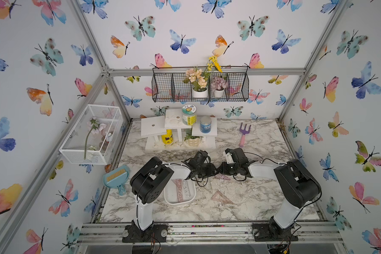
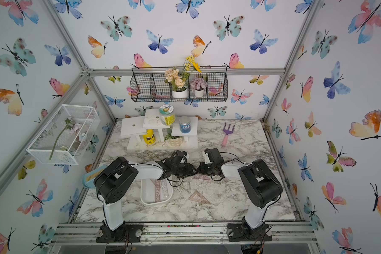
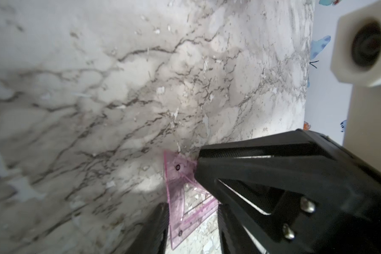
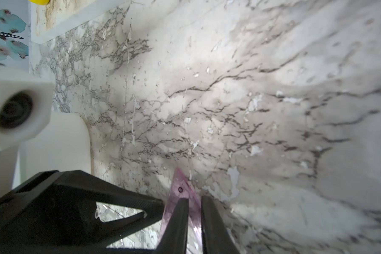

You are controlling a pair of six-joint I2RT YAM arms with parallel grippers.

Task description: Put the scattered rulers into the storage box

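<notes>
A pink see-through triangular ruler (image 3: 176,207) stands on edge between the two grippers. My right gripper is shut on it, the ruler's pointed corner (image 4: 180,188) showing past the fingertips. From the opposite side my left gripper stands open, its fingers spread around the ruler's other end. The white storage box (image 1: 166,196) sits at the left, partly under the left arm, with a pink patterned ruler (image 1: 180,189) inside. Another pinkish triangle ruler (image 1: 221,197) lies flat on the table in front of the grippers.
A white stepped shelf (image 1: 152,125) with cans stands behind the arms. A purple and pink fork (image 1: 243,134) lies at the back right, a blue dustpan and brush (image 1: 116,177) at the far left. Table surface is clear at the front right.
</notes>
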